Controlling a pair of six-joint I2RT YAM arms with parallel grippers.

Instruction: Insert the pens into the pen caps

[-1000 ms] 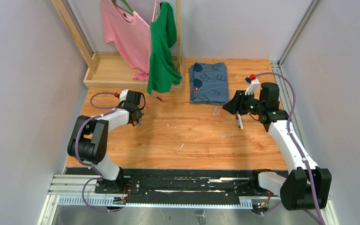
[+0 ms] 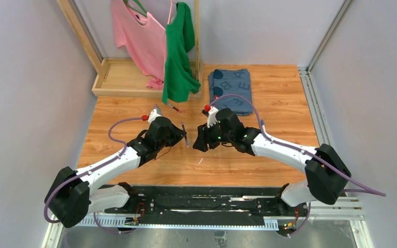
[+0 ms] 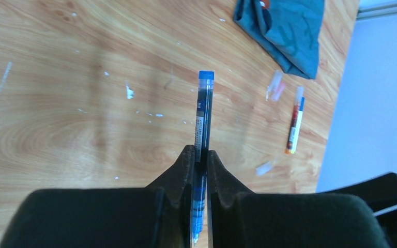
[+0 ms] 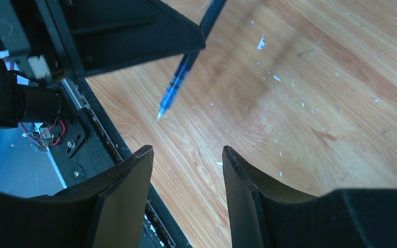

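Note:
My left gripper is shut on a blue pen [image 3: 202,119], which lies across the gripper's fingertips with its clear-blue tip end toward the near side. Close by, my right gripper stands open and empty, just below the tip end of that pen in the right wrist view, facing it from the right in the top view. In the left wrist view, loose clear caps [image 3: 275,85] lie near the folded cloth, another cap [image 3: 263,168] lies lower, and two more pens [image 3: 295,124] lie side by side.
A folded blue cloth [image 2: 230,80] lies at the back right of the wooden table. A wooden rack [image 2: 103,90] with pink and green shirts stands at the back left. The near middle of the table is mostly clear.
Both arms have moved in toward the middle of the table, the left one carrying the pen rightward, the right one leftward, so the grippers now nearly meet.

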